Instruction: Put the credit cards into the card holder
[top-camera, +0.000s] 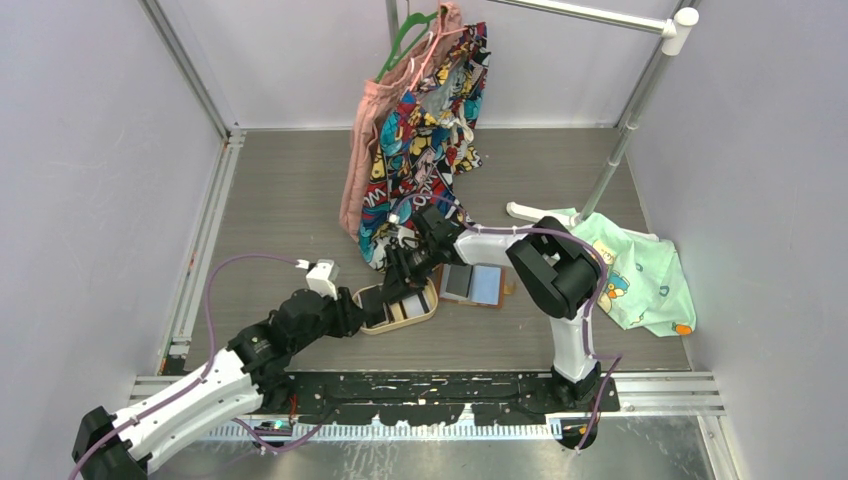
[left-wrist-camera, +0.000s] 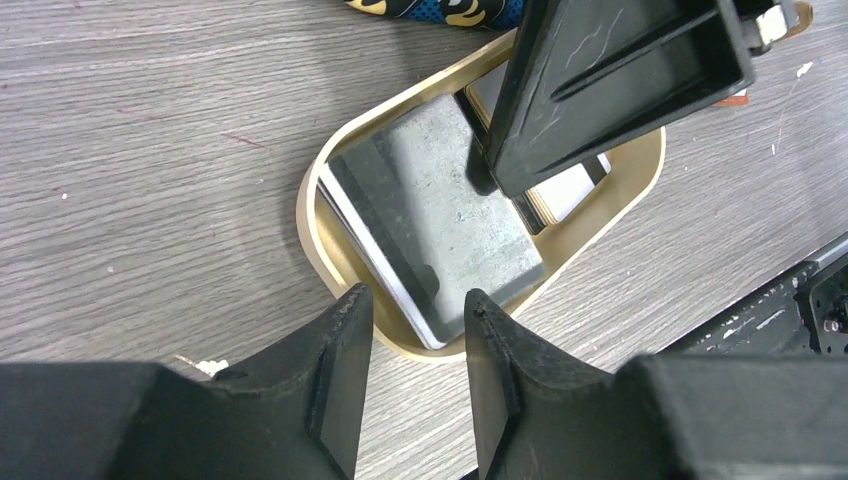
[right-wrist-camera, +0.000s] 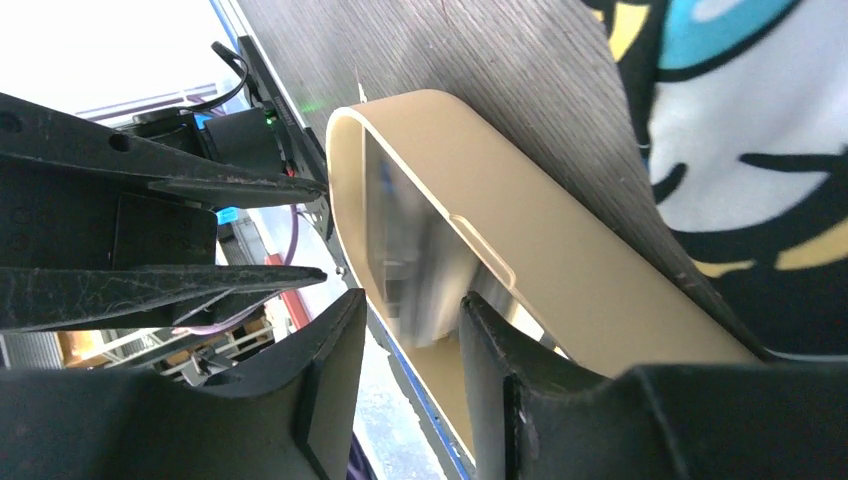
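Observation:
The tan card holder (top-camera: 398, 322) holds dark and pale cards (left-wrist-camera: 430, 200) in the left wrist and top views. My left gripper is at its near end, fingertips apart with the rim between them; whether it grips the rim is unclear. My right gripper (top-camera: 395, 282) is over the holder. In the right wrist view its fingertips (right-wrist-camera: 476, 315) stand apart inside or at the holder's opening, where the cards look blurred. The dark body of the right gripper hides part of the cards in the left wrist view.
A wallet-like item with blue and grey cards (top-camera: 485, 286) lies right of the holder. Patterned clothing (top-camera: 420, 150) hangs behind it, and green fabric (top-camera: 640, 280) lies at the right. The floor's left side is mostly clear.

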